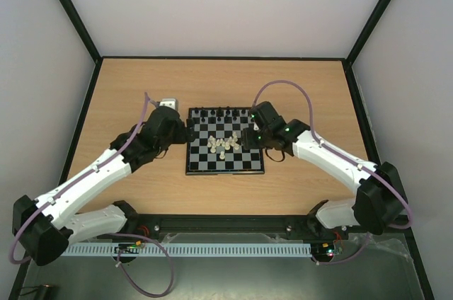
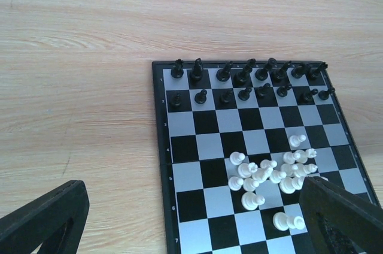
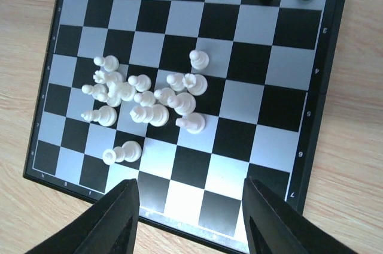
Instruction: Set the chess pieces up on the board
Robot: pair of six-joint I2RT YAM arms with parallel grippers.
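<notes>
The chessboard (image 1: 225, 167) lies flat on the table, fully seen only in part by each wrist view. Black pieces (image 2: 201, 96) stand in two rows along its far edge. White pieces (image 3: 158, 114) are clustered loosely around the board's middle, several leaning close to one another; a lone white pawn (image 3: 199, 59) stands a little farther back. My left gripper (image 1: 190, 130), at the board's left edge, is open and empty, its fingers (image 2: 51, 221) spread wide. Above the board's right side, my right gripper is part open with nothing between its fingers.
Bare wooden table (image 1: 141, 187) surrounds the board on all sides. White walls (image 1: 226, 3) with black edge strips enclose the workspace. Purple cables (image 1: 287, 82) loop above both arms.
</notes>
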